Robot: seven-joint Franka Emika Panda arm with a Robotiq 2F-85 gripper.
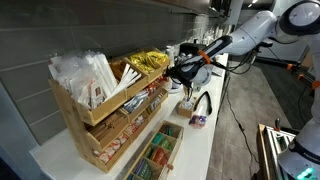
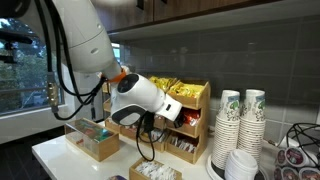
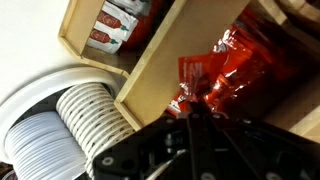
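Observation:
Shiny red packets (image 3: 235, 65) lie in a wooden compartment in the wrist view. My gripper reaches over them from the bottom edge, its dark fingers shut. One crumpled red packet (image 3: 198, 75) shows right beyond the fingertips; whether any of its wrapping is pinched cannot be made out. In exterior view 2 the white arm (image 2: 140, 98) leans in front of the wooden shelf (image 2: 198, 103), with its gripper end at the shelf's right part. The arm (image 1: 190, 72) is at the shelf's far end in exterior view 1.
Stacks of paper cups (image 2: 226, 125) and white lids (image 2: 241, 165) stand right of the shelf. White-and-red sachets (image 3: 112, 28) fill a neighbouring compartment. A divided wooden box (image 1: 157, 155) and a smaller box (image 1: 185, 107) sit on the table. The white tabletop (image 1: 205, 140) is partly clear.

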